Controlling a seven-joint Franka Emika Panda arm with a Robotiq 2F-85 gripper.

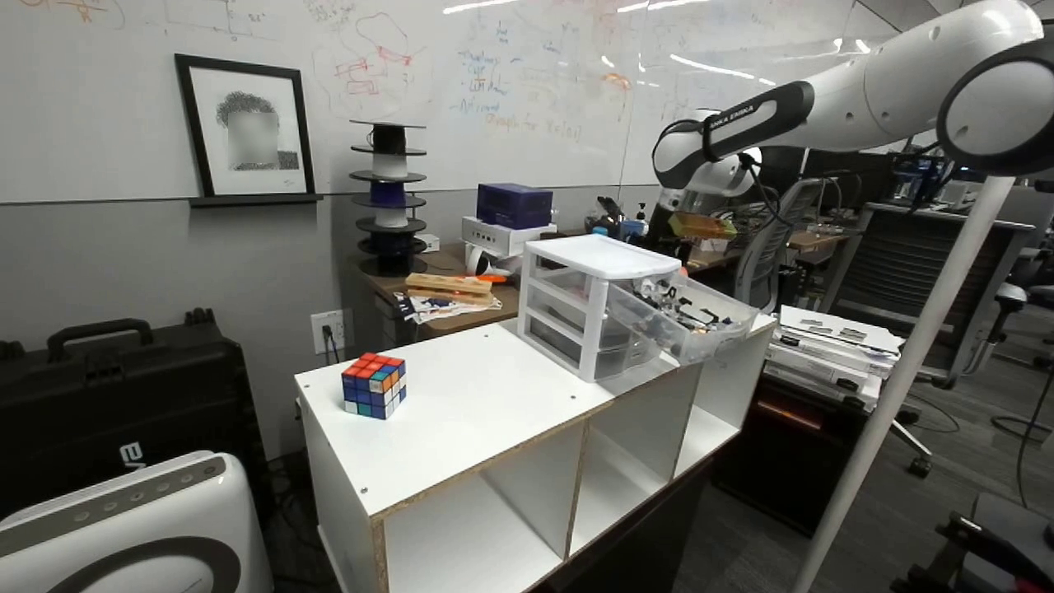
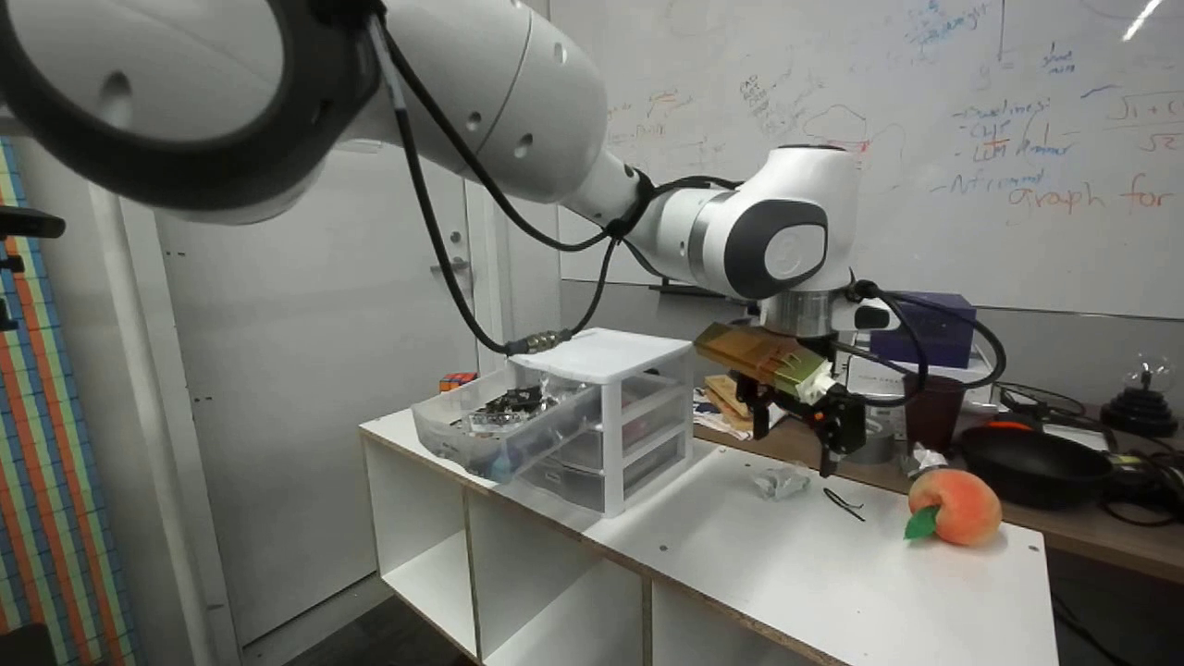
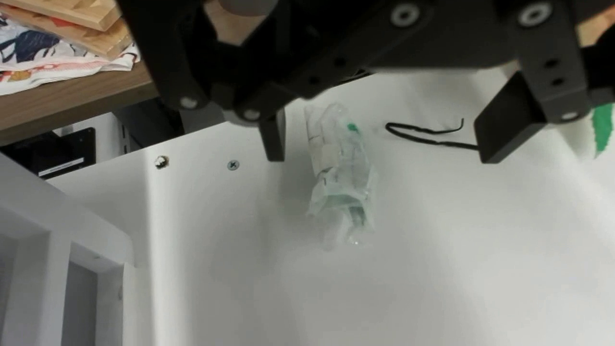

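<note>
My gripper (image 2: 794, 446) stands open above the white shelf top, pointing down, with nothing held. In the wrist view a crumpled clear plastic packet (image 3: 341, 164) lies on the surface below, between the spread fingers from this angle and nearer the left one. A thin bent black strip (image 3: 424, 135) rests to its right, partly covered by the right finger. The second exterior view has the packet (image 2: 780, 481) below the gripper and an orange-pink peach (image 2: 963, 507) with a green leaf farther right. From the first exterior view, the fingers are hidden behind the drawer unit.
A white drawer unit (image 1: 604, 257) stands on the shelf top, its clear top drawer (image 1: 682, 316) pulled out and filled with small parts. A Rubik's cube (image 1: 373, 385) sits at the other end. Bare surface (image 2: 821, 588) lies in front of the packet.
</note>
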